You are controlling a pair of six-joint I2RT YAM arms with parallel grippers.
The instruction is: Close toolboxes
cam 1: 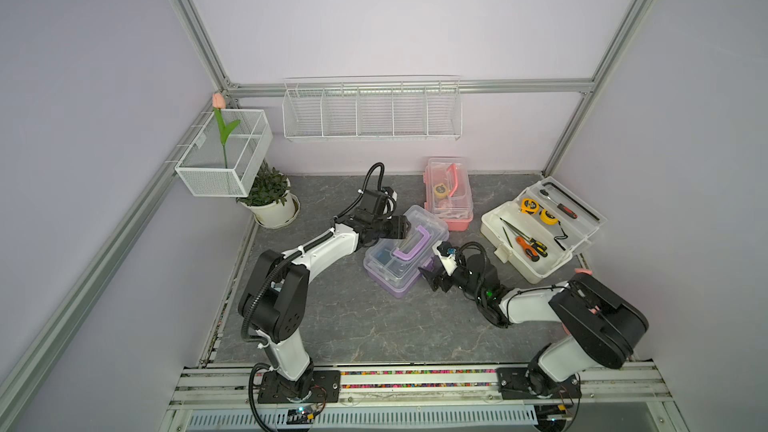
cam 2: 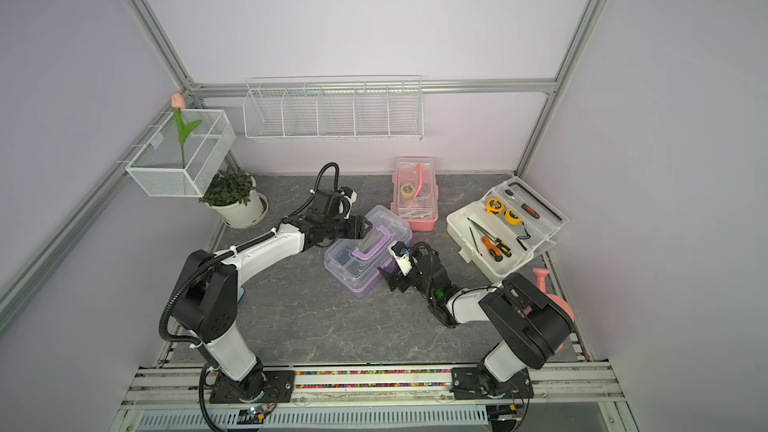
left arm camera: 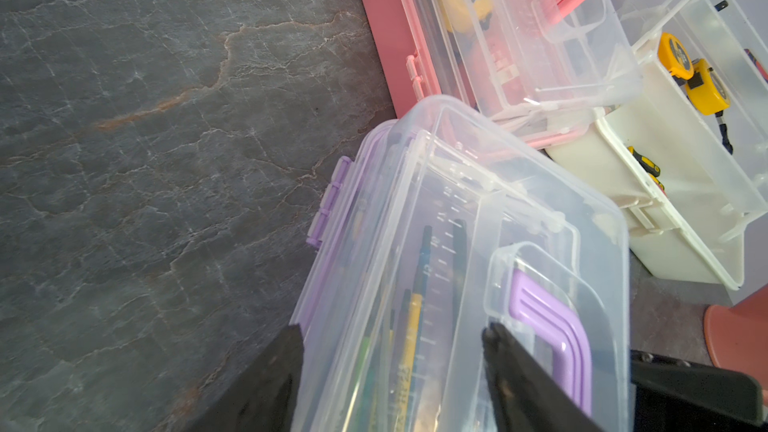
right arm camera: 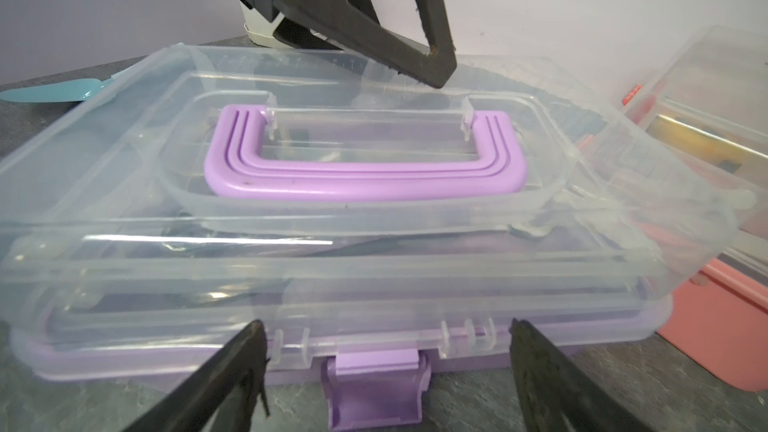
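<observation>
The purple toolbox [cam 1: 384,272] has its clear lid down and a lilac handle [right arm camera: 365,180] on top; its front latch [right arm camera: 374,396] hangs outward. My left gripper [cam 1: 397,226] is over the lid's back-left part, fingers part open, in the left wrist view on either side of the lid edge. My right gripper stands open at the front latch, nothing seen held. A pink toolbox [cam 1: 448,208] with clear lid down stands behind. A white toolbox [cam 1: 504,220] lies open at right, holding screwdrivers, tape measures and other tools.
A potted plant [cam 1: 268,208] stands back left under a mesh basket with a tulip. A pink object [cam 2: 552,308] is partly behind my right arm. A wire rack hangs on the back wall. The front-middle table is clear.
</observation>
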